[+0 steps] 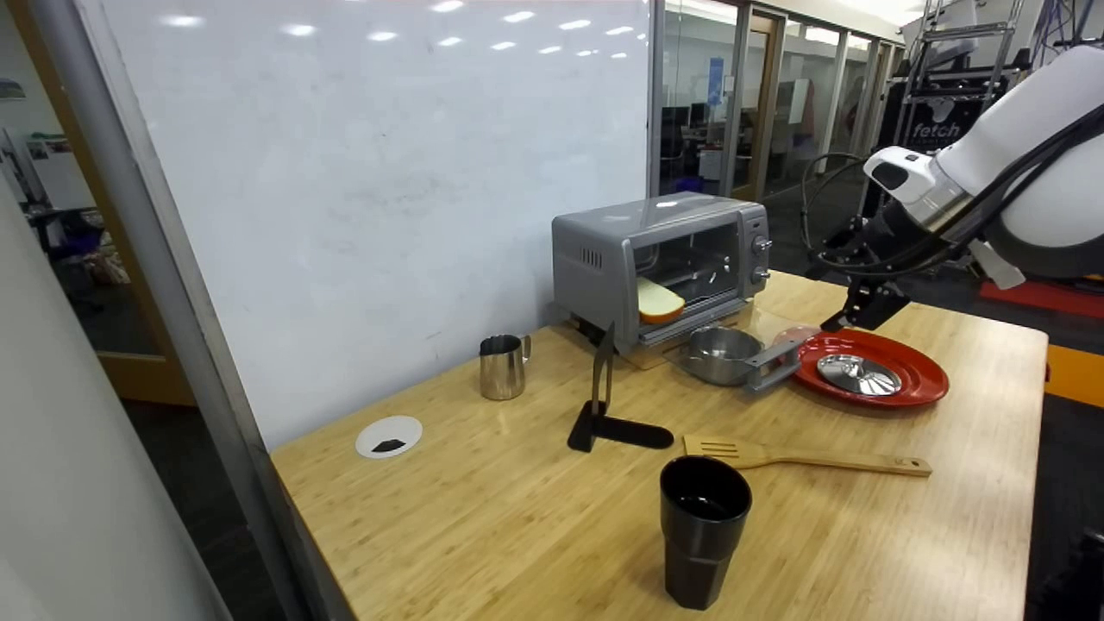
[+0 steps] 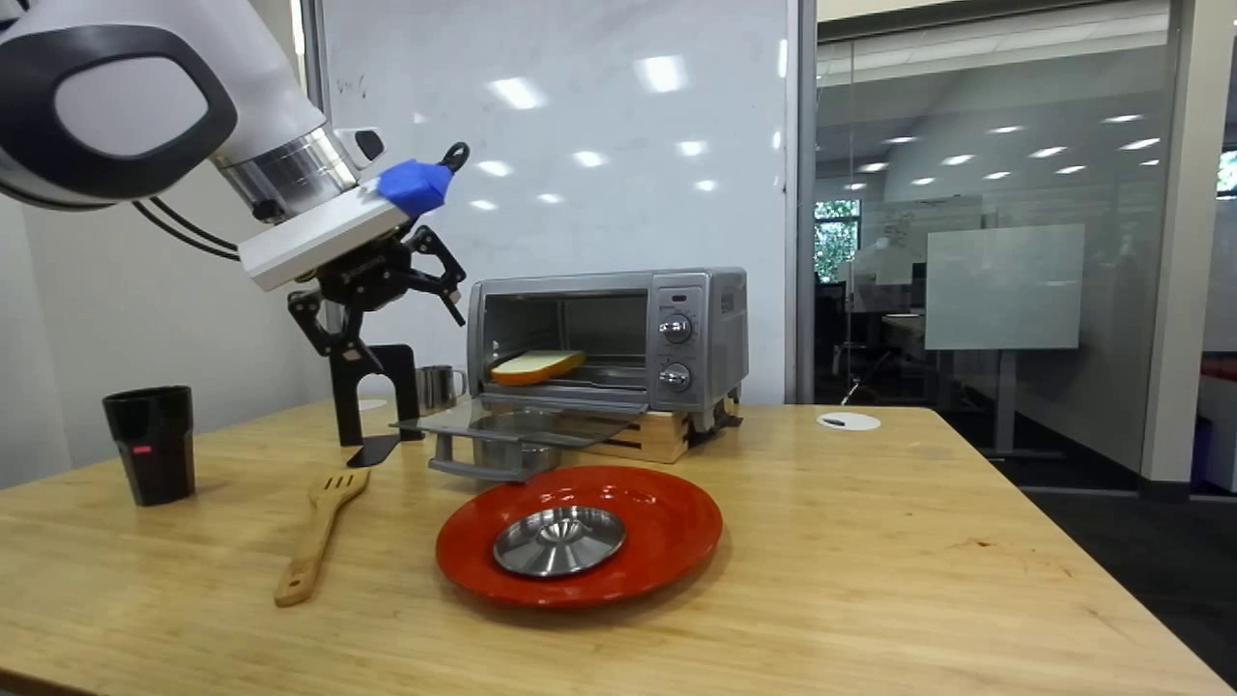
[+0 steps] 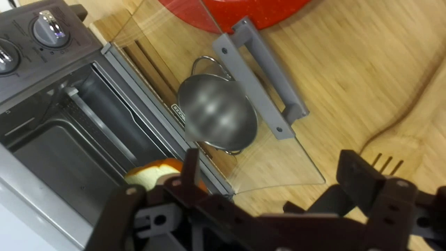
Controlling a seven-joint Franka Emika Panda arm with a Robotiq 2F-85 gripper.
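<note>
My gripper hangs open in the air, its fingers wide apart with nothing between them. The grey toaster oven has its glass door folded down, and the door handle shows in the wrist view. A slice of bread rests at the oven's opening. Beneath the glass door sits a steel pot. The red plate holds a round steel lid. In the wrist view the gripper is over the door's end, with the bread partly hidden behind one finger.
A wooden spatula lies on the table near a black cup. A black stand and a steel pitcher are further left. Bare tabletop stretches right of the plate in the second exterior view. A whiteboard backs the table.
</note>
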